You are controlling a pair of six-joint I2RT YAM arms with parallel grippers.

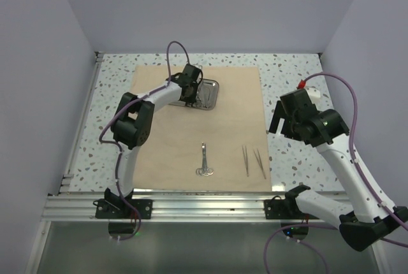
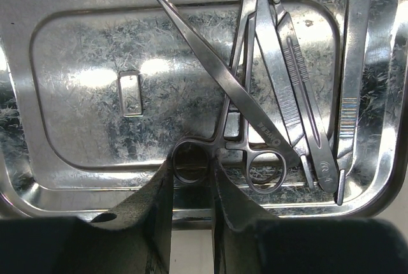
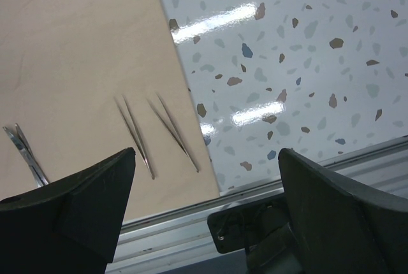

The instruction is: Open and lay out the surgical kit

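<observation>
My left gripper points down at the near side of the metal tray (image 2: 83, 130), its fingers part open. One finger ring of a ringed instrument (image 2: 229, 118) shows between the fingertips; whether they touch it I cannot tell. Across this instrument lies a pair of pointed tweezers (image 2: 220, 73). Slim metal handles (image 2: 350, 76) lie at the tray's right side. On the tan cloth (image 1: 172, 153) rest ringed instruments (image 1: 204, 162) and two tweezers (image 1: 246, 161) (image 1: 261, 164). My right gripper (image 1: 276, 125) stands open and empty over the right side.
Speckled table surface (image 1: 296, 165) borders the cloth on both sides. Bare cloth lies between the tray and the laid-out instruments. A metal rail (image 1: 210, 202) runs along the front edge, and walls close in the left, right and back.
</observation>
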